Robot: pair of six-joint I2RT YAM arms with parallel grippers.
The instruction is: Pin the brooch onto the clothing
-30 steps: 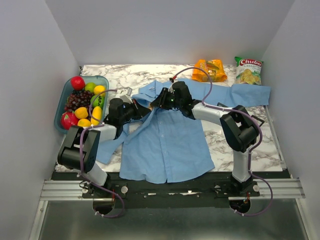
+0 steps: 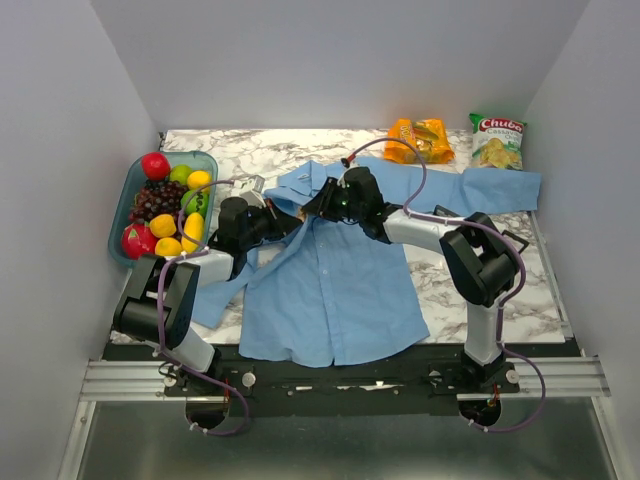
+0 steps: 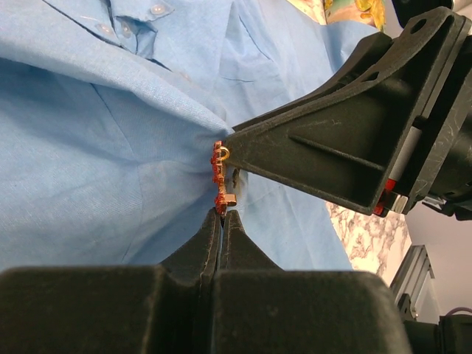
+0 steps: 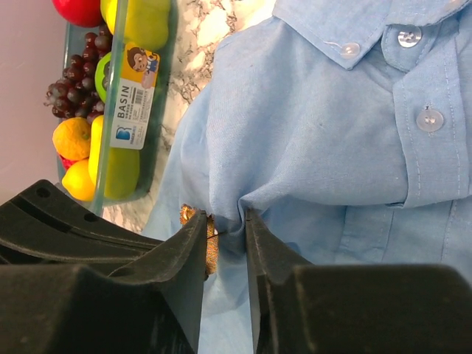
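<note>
The light-blue shirt (image 2: pixel 335 285) lies spread on the table, with a raised fold between my two grippers. My right gripper is shut on that fold of cloth. A small red-and-gold brooch (image 3: pixel 218 177) stands edge-on against the cloth, close to the right fingertips in the left wrist view. My left gripper is shut, with the brooch's thin lower end between its tips. In the right wrist view the brooch (image 4: pixel 211 258) is partly hidden by the black fingers. Whether its pin passes through the cloth cannot be told.
A basin of fruit (image 2: pixel 117 225) stands at the left, close to my left arm. An orange snack bag (image 2: pixel 420 140) and a chips bag (image 2: pixel 497 145) are at the back right. Bare marble (image 2: pixel 450 310) shows right of the shirt.
</note>
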